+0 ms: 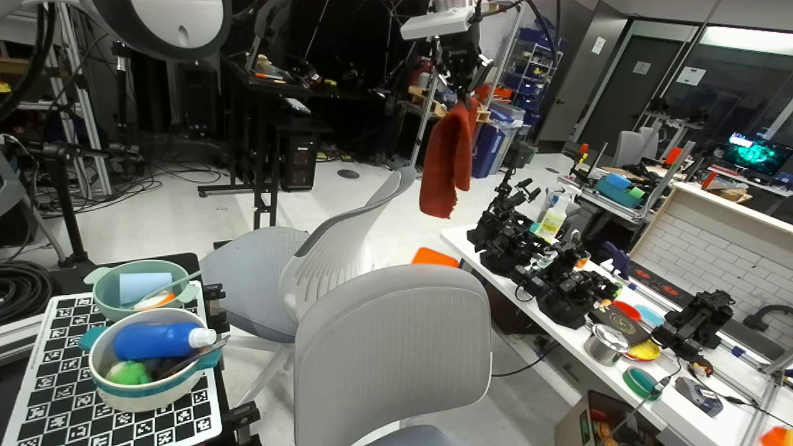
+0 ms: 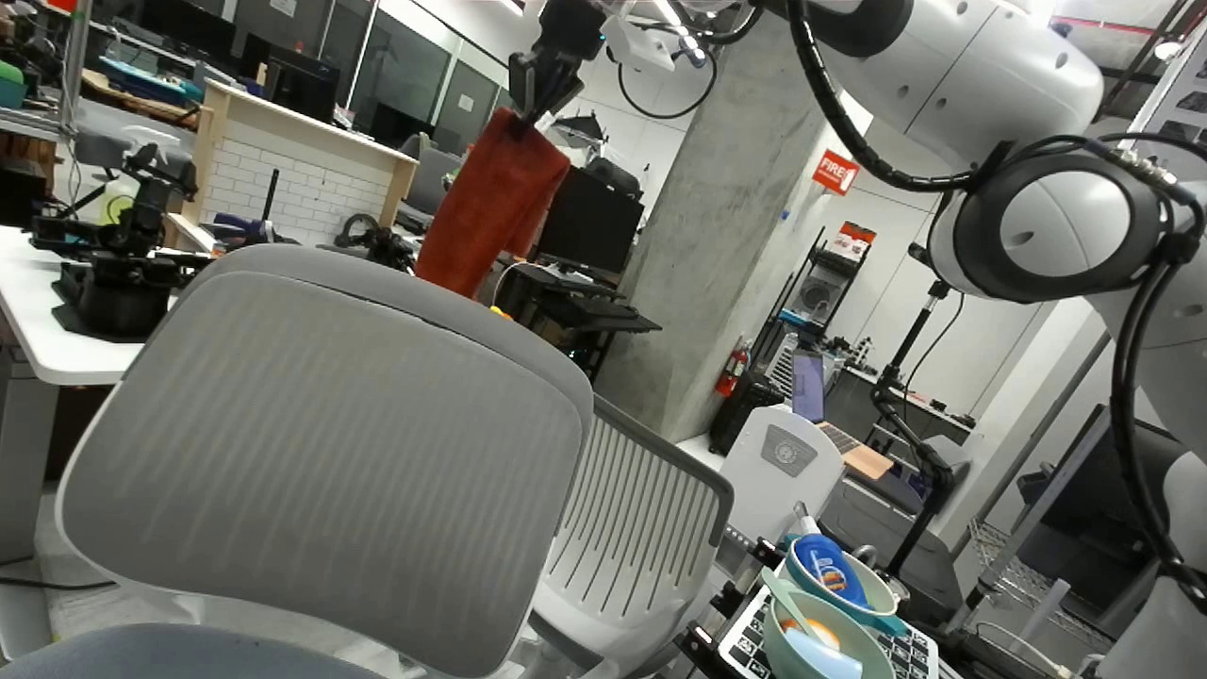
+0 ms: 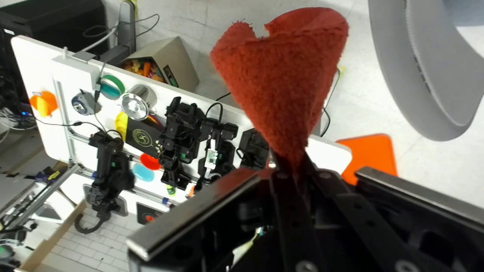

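Note:
A red-orange cloth (image 1: 446,160) hangs in the air, pinched at its top by my gripper (image 1: 466,95). In exterior view 2 the cloth (image 2: 488,204) droops behind the grey chair back, below the shut gripper (image 2: 529,113). Close up in the wrist view, the cloth (image 3: 290,68) narrows to a gathered point between the dark fingers and spreads wide beyond them. Its lower edge touches nothing that I can see.
Grey chairs (image 1: 394,349) stand in the foreground. A white table (image 1: 535,312) bears black robot arms and dishes. At the left, a teal bowl (image 1: 104,286) and a white pot (image 1: 141,397) sit on a checkered board (image 1: 52,371). An orange mat (image 1: 435,257) lies near the table.

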